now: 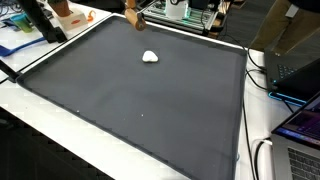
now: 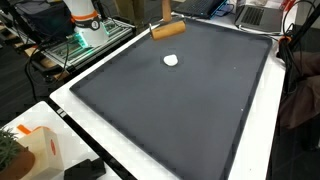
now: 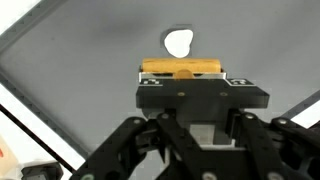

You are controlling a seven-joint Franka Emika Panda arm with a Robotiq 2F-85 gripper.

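A wooden, mallet-like piece with an orange-brown crossbar (image 2: 168, 32) hangs over the dark grey board, its stem running up out of the picture. In the wrist view the crossbar (image 3: 180, 66) spans the front of my gripper, which is shut on the piece; the grip itself is mostly hidden behind the black fingers. Exterior view 1 has the same mallet-like piece (image 1: 134, 19) at the top edge. Close by on the board lies a small white object (image 1: 150, 57), apart from the piece; the wrist view has this white object (image 3: 179, 42) just beyond the crossbar.
Most of the grey board (image 1: 140, 105) is bare, with white table edges around it. A laptop (image 1: 298, 140) and cables lie along the right side. Exterior view 2 has a plant pot (image 2: 14, 160) in the near left corner.
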